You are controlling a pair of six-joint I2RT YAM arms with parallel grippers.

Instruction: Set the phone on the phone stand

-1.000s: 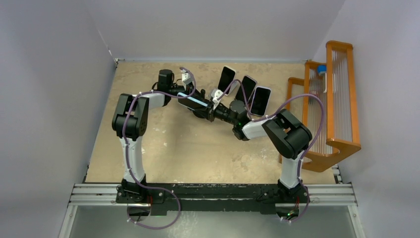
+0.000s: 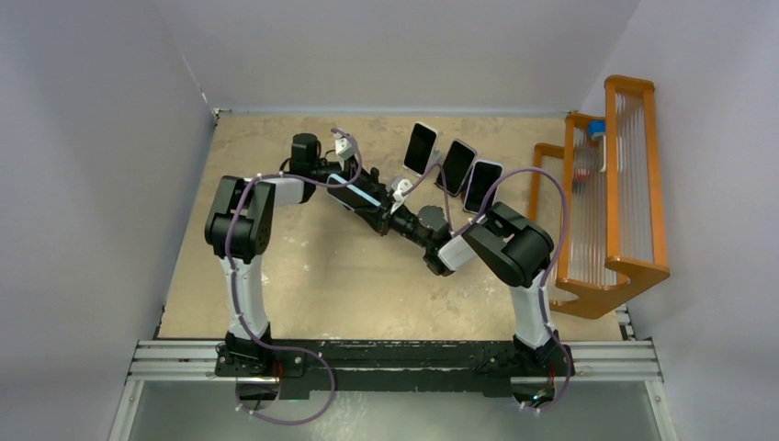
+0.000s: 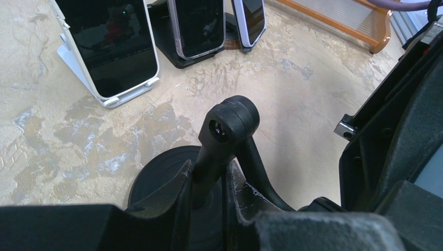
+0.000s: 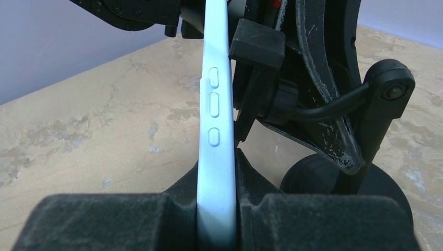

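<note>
A phone with a pale blue edge stands edge-on in the right wrist view, my right gripper shut on it. From the top, the phone spans the space between both grippers, its far end close to the left arm. The black phone stand is below: its round base and jointed post show in the left wrist view. My left gripper is part open around the post, a narrow gap between its fingers; whether they touch the post is unclear. The stand's holder is mostly hidden.
Three other phones stand behind to the right: one on a white stand, a middle one and a right one. A wooden rack is at far right. The table's front is clear.
My right arm has moved left and slightly toward the front, and the phone's near end has swung frontward with it. The left arm is nearly still.
</note>
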